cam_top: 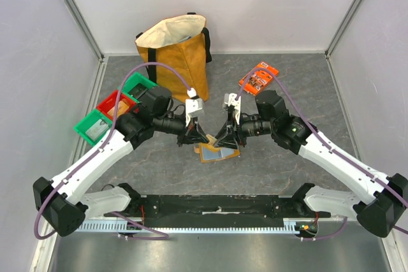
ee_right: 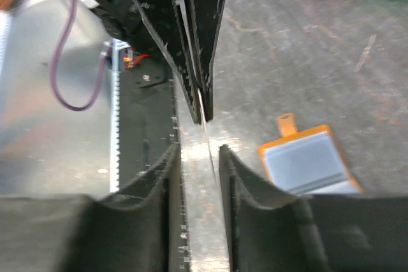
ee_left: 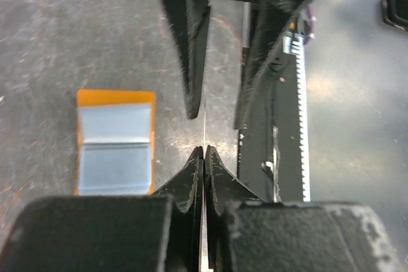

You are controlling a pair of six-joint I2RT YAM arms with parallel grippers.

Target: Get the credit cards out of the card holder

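An orange card [cam_top: 211,139] is held edge-on between the two grippers, above the card holder [cam_top: 220,159]. My left gripper is shut on the card; in the left wrist view the card is only a thin pale line. The right gripper stands open, its fingers apart on either side of the card [ee_right: 208,143]. From the left wrist camera, the right fingers [ee_left: 192,109] also show spread. Below lies the open holder, orange-edged with two pale translucent pockets, flat on the table; the right wrist view shows its strap [ee_right: 287,124].
Green and red bins [cam_top: 113,93] stand at the left, with a tan bag [cam_top: 182,65] behind. An orange packet [cam_top: 259,79] lies at the back right. Clear grey table surrounds the holder. Both gripper tips are very close together.
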